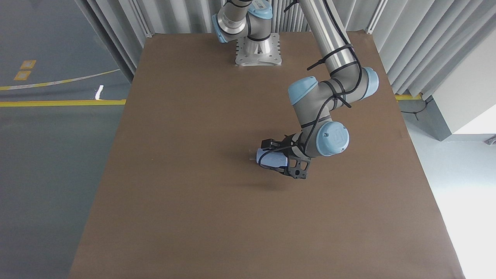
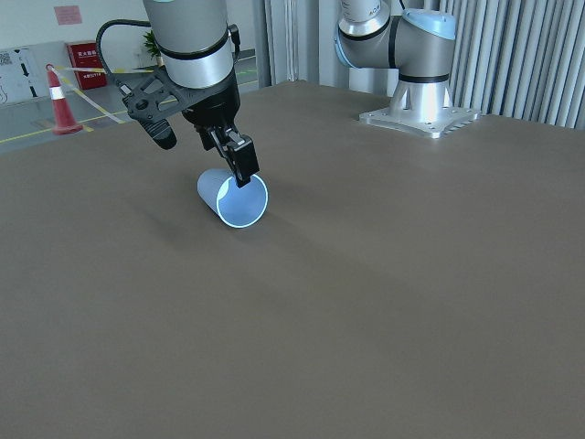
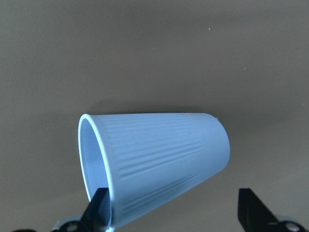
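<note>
A light blue plastic cup (image 1: pixel 271 159) (image 2: pixel 242 203) (image 3: pixel 154 159) lies on its side on the brown tabletop, its mouth facing the left camera. My gripper hangs over it: in the wrist view the two black fingertips stand wide apart at the bottom, one overlapping the cup's rim in the image, the other right of the cup. The gripper is open with nothing held; whether a finger touches the cup I cannot tell. In the front view the gripper partly hides the cup.
My arm (image 1: pixel 258 49) (image 2: pixel 420 101) stands mounted at the back edge of the table (image 1: pixel 195 209). The rest of the tabletop is bare, with free room on all sides of the cup.
</note>
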